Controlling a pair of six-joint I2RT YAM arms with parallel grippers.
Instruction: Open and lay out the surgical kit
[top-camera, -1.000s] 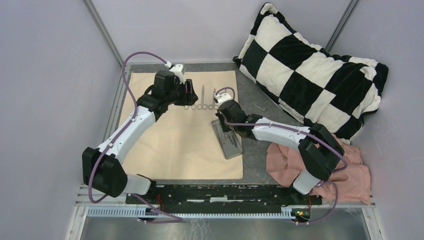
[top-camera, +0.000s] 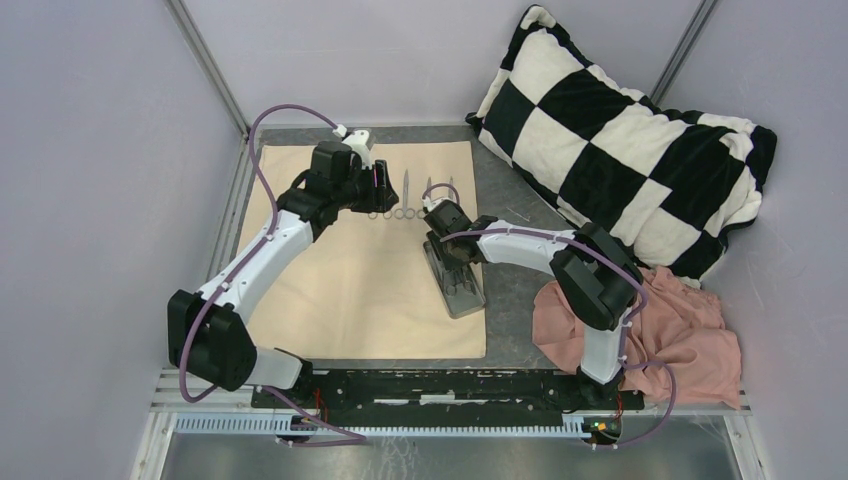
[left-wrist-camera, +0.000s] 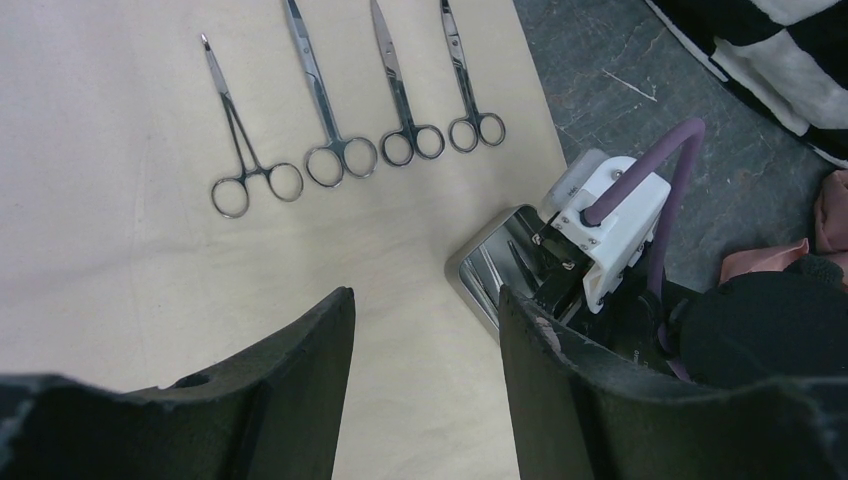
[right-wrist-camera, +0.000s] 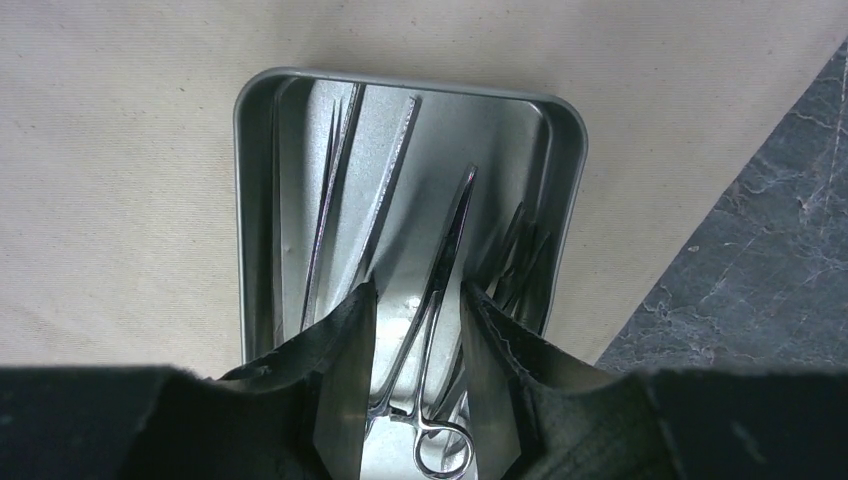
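Observation:
A steel tray on the cream cloth holds several instruments: thin forceps, a slim straight tool, a hemostat and darker pieces along one side. My right gripper is open low over the tray, fingertips either side of the hemostat; contact is unclear. My left gripper stands open and empty above the cloth. Scissors and a clamp lie in a row at the cloth's back, seen in the left wrist view.
A checkered cushion fills the back right, a pink cloth the front right. Grey surface borders the cream cloth, whose left and front parts are clear.
My right arm has shifted a little upward and left in the top view, over the tray. The left arm is nearly still.

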